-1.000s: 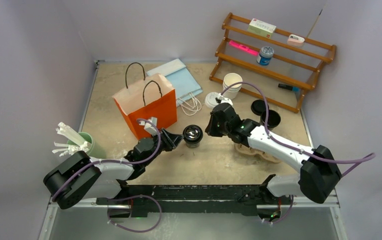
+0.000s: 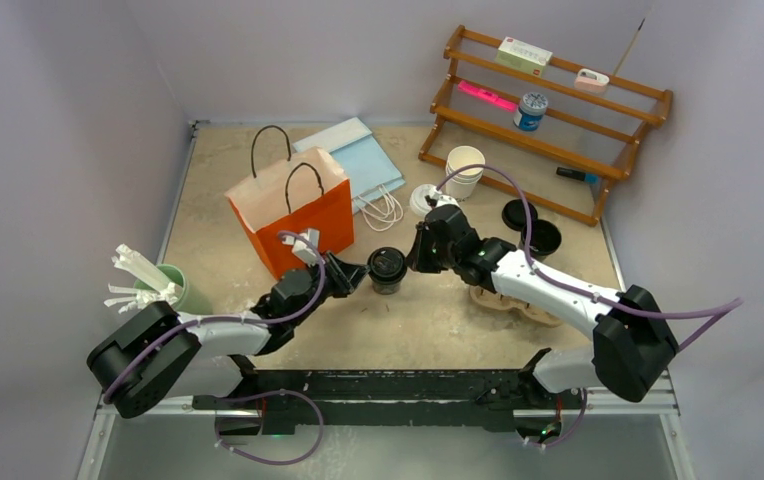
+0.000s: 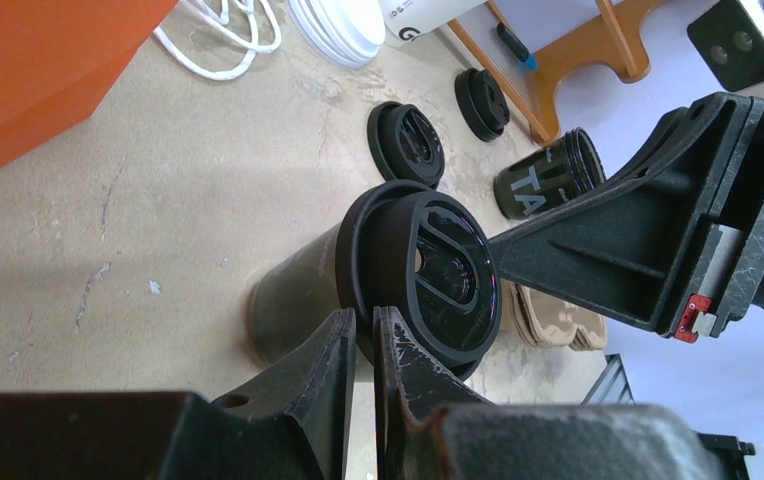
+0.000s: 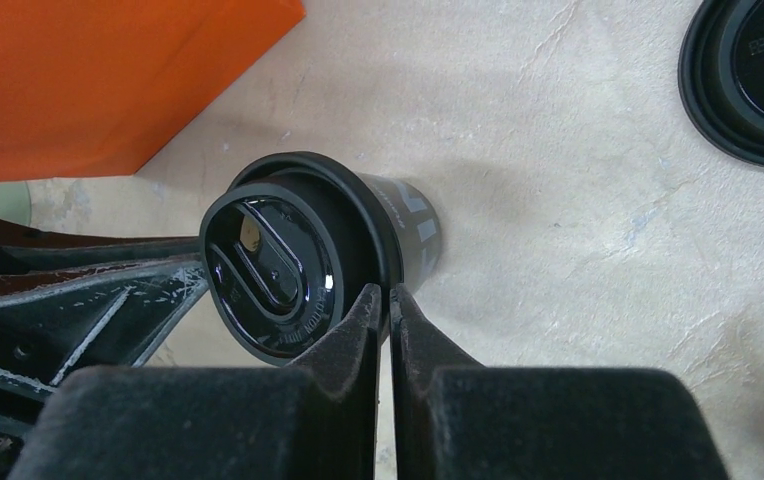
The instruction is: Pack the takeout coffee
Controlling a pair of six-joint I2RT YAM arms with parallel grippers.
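Note:
A dark coffee cup [image 2: 386, 283] stands mid-table under a black lid [image 2: 387, 262]; in both wrist views the lid [image 3: 448, 270] sits on the cup's top. My right gripper [image 2: 410, 258] is at the lid's right side, shut, with nothing visible between its fingers; its tips [image 4: 408, 310] meet the rim. My left gripper [image 2: 358, 277] is at the opposite side, its fingertips [image 3: 338, 335] at the lid and close together, with a narrow gap at most. An orange paper bag [image 2: 298, 230] stands behind at the left.
Spare black lids [image 2: 516, 213], another dark cup [image 2: 541, 238] and a cardboard carrier [image 2: 515, 308] lie right. White cups [image 2: 464, 165], white lids [image 2: 423, 200], a blue bag [image 2: 363, 160], wooden rack [image 2: 548, 150] stand at the back. A straw holder [image 2: 188, 290] is far left.
My right gripper has moved slightly left toward the lid. The left gripper has shifted very little, and the lid's reflection differs slightly.

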